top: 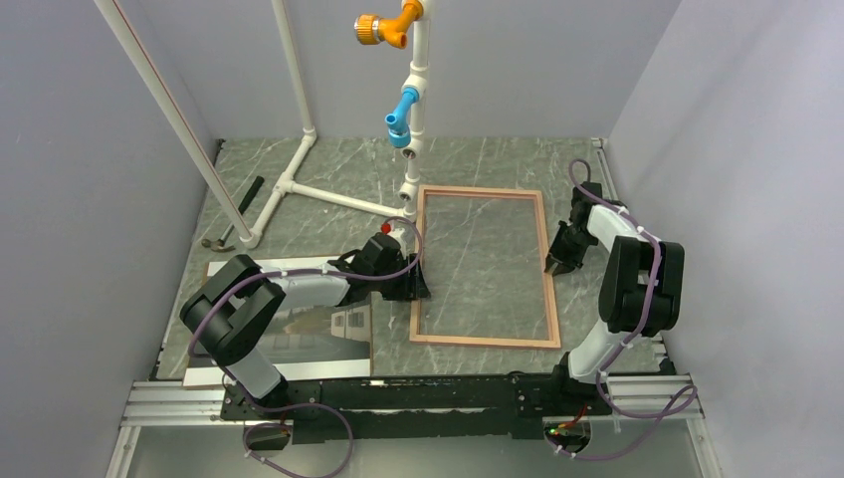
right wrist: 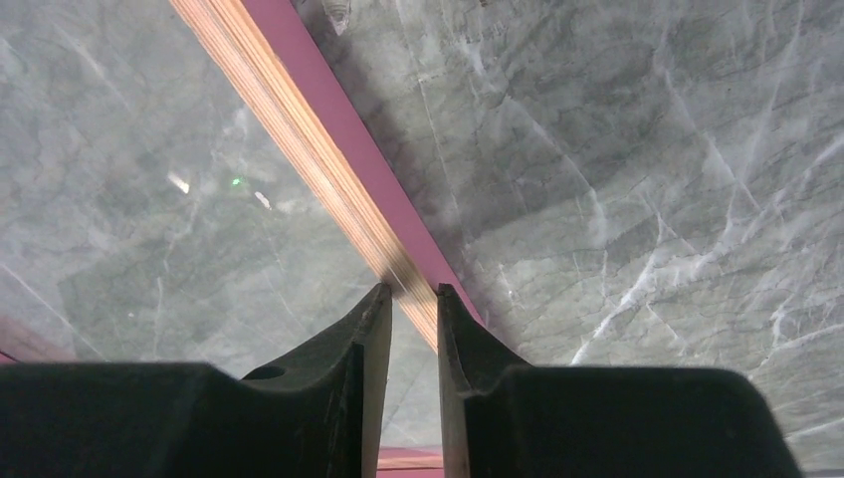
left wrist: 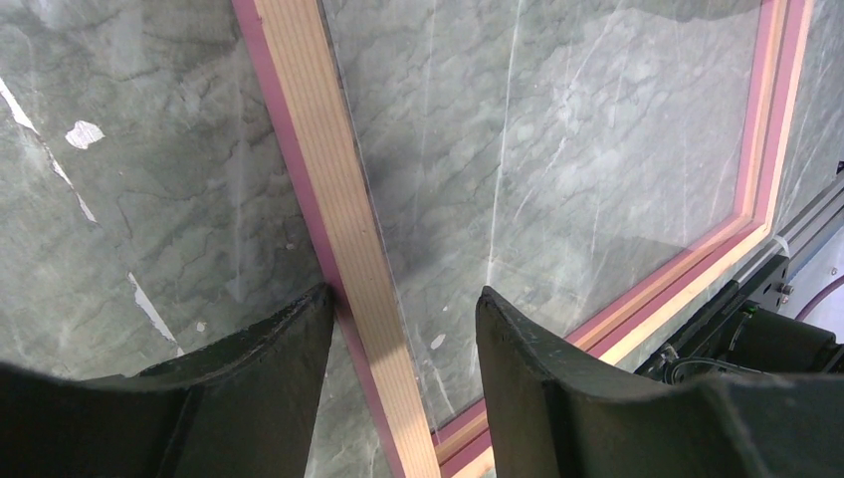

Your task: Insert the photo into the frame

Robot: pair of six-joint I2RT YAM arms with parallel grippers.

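Note:
The empty wooden frame (top: 485,343) lies flat right of centre, bare grey surface showing inside it. On the left lies the photo (top: 333,344), a grey picture with pale borders, partly covered by my left arm. My left gripper is open astride the frame's left rail (left wrist: 348,219); its left finger (left wrist: 316,334) is close against the rail's outer side, while a gap remains on the inner side. At the opposite rail (right wrist: 338,169), my right gripper has its fingers close together with a narrow gap between them, not pinching the wood.
A hammer (top: 239,211) and white pipes (top: 343,200) occupy the back left, with a pipe joint close to the frame's back left corner. Blue (top: 401,119) and orange (top: 390,27) fittings hang above. Surface beyond the frame's back rail is clear.

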